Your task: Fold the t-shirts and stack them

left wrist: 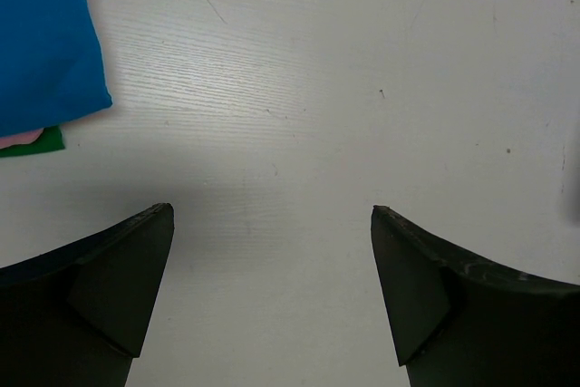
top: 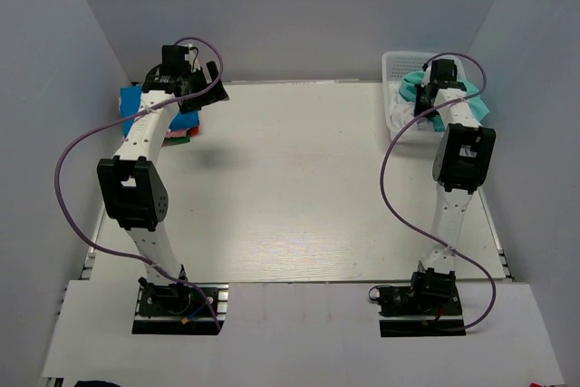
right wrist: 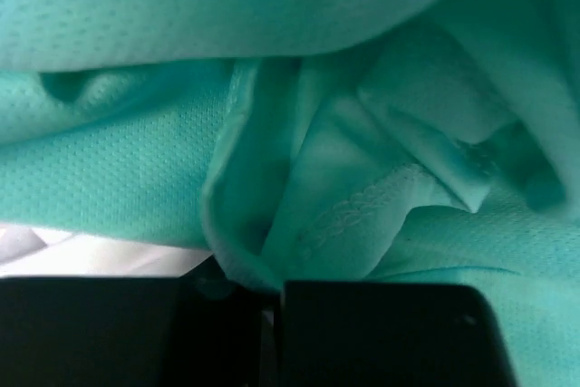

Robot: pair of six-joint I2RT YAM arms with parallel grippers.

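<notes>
A stack of folded shirts, blue on top (top: 130, 101) with pink and green edges, lies at the back left, also at the left wrist view's edge (left wrist: 45, 52). My left gripper (top: 213, 88) hovers beside it, open and empty (left wrist: 272, 278). At the back right a white basket (top: 391, 70) holds teal cloth (top: 471, 106) and white cloth (top: 399, 115). My right gripper (top: 426, 97) is down in the basket, shut on the teal shirt (right wrist: 344, 206), whose bunched folds fill the right wrist view, with some white cloth (right wrist: 100, 251) behind.
The middle and front of the white table (top: 299, 178) are clear. Grey walls border the back and sides.
</notes>
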